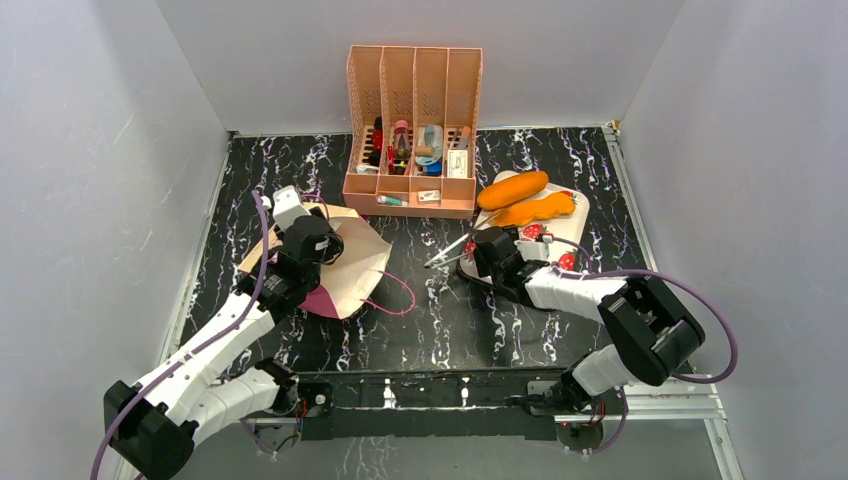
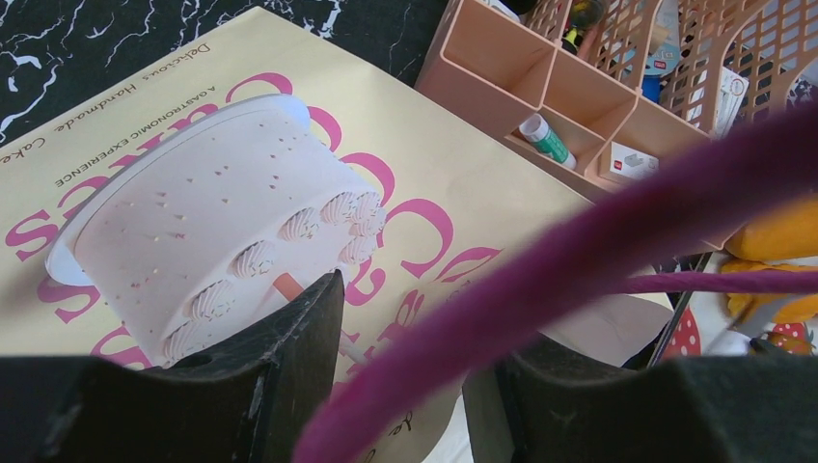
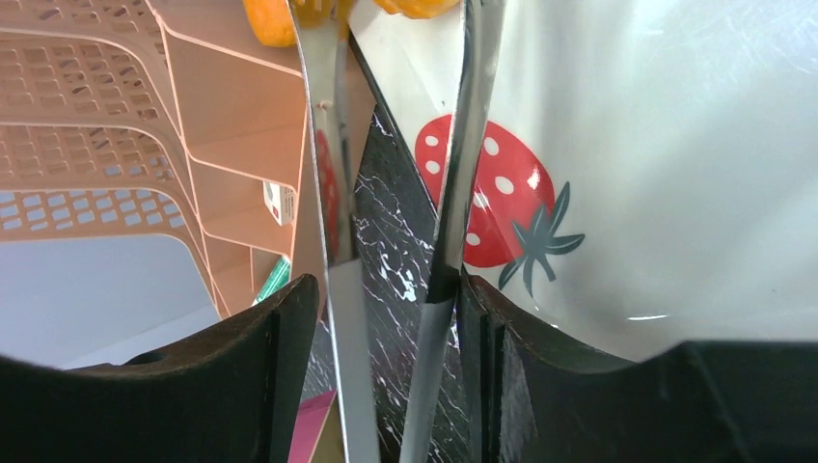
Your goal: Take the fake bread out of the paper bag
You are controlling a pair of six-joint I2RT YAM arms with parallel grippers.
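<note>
The paper bag point(image 1: 350, 270) lies at the left under my left gripper, whose fingers are apart, with a blurred purple cord crossing in front; whether it grips anything is unclear. An orange bread loaf point(image 1: 513, 189) and an orange piece point(image 1: 540, 210) lie on a strawberry-patterned board point(image 1: 575, 225) at the right. My right gripper holds metal tongs point(image 3: 439, 289) between part-open fingers, above the board's near-left area, the tongs' tips toward the orange pieces in the right wrist view.
A pink organizer point(image 1: 410, 205) with small stationery and tools stands at the back centre. The marble surface between bag and board is clear at the front. Grey walls enclose both sides and the back.
</note>
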